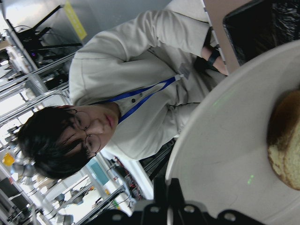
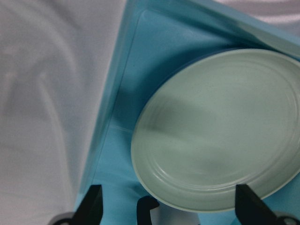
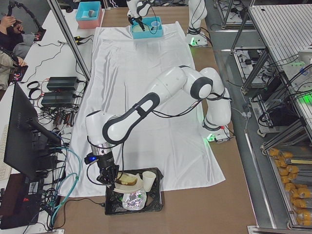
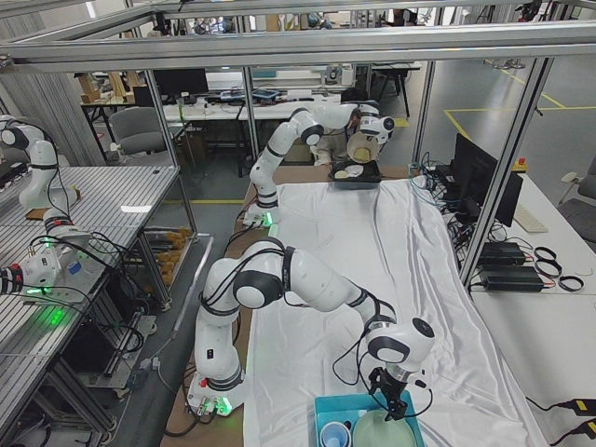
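My left gripper (image 3: 110, 176) is shut on the rim of a white plate (image 1: 215, 154) holding a piece of bread (image 1: 286, 136), above the black tray (image 3: 156, 204). The plate looks tilted in the camera right view. A white cup (image 3: 148, 180) and a foil-covered item (image 3: 134, 200) are in that tray. At the other end, my right gripper stands open over a blue bin (image 2: 117, 140) holding a pale green plate (image 2: 215, 126); a cup (image 4: 336, 434) also sits in the bin.
The white cloth (image 3: 141, 63) between bin and tray is clear. A monitor (image 3: 24, 136) and cables line the left side. A person (image 1: 136, 108) is in the left wrist view beyond the tray.
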